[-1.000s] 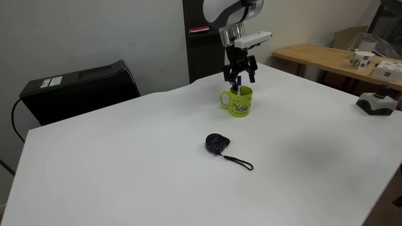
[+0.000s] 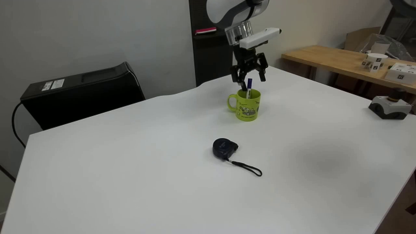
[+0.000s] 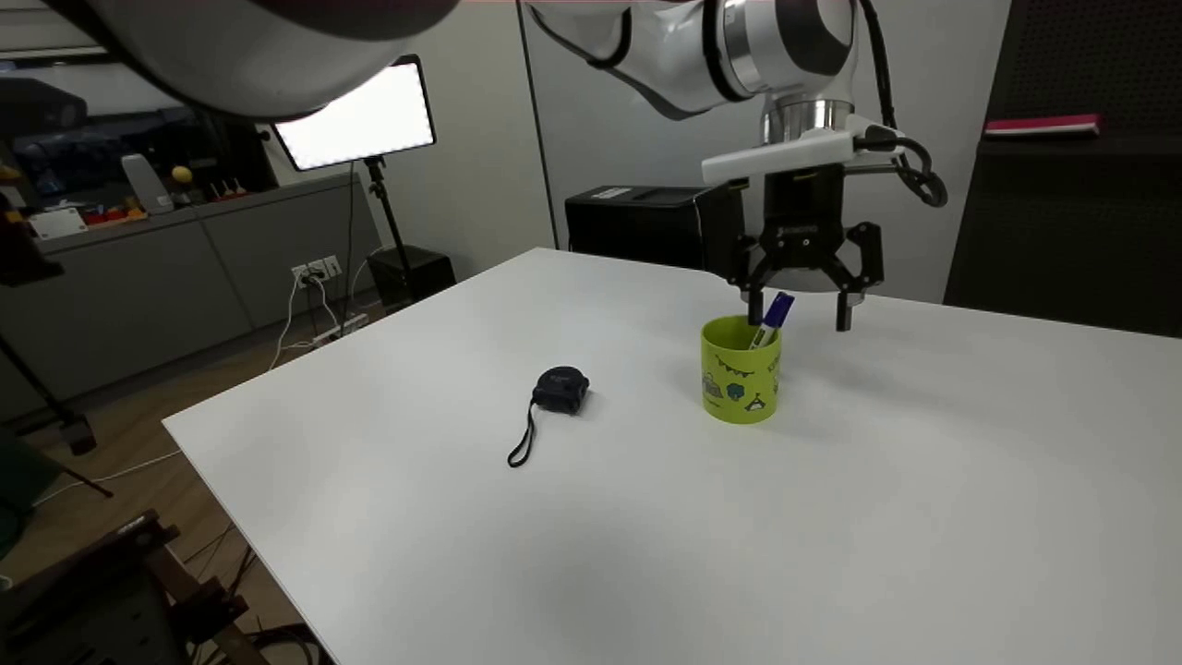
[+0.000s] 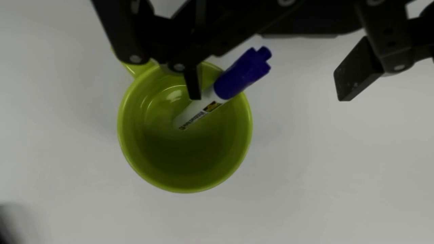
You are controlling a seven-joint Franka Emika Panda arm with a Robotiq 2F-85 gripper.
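A lime-green mug [image 2: 247,109] stands upright on the white table, its handle on the left in exterior view 1. Inside it leans a white marker with a purple-blue cap [image 4: 242,74], the capped end sticking out above the rim. My gripper [image 3: 797,317] is wide open just over the mug, pointing down, with nothing clamped in it. In the wrist view one finger [image 4: 193,81] reaches over the mug's opening beside the marker. The other finger [image 4: 358,71] is well outside the rim, over bare table. The marker's lower end rests inside the mug.
A dark tape measure [image 2: 224,148] with a black wrist loop lies on the table nearer the middle. A grey and black button box [image 2: 390,106] sits at the table's right edge. Most of the tabletop [image 3: 621,532] is clear.
Compared with one second ago, my gripper is slightly higher above the mug. The marker's top has shifted a little to the right in exterior view 1.
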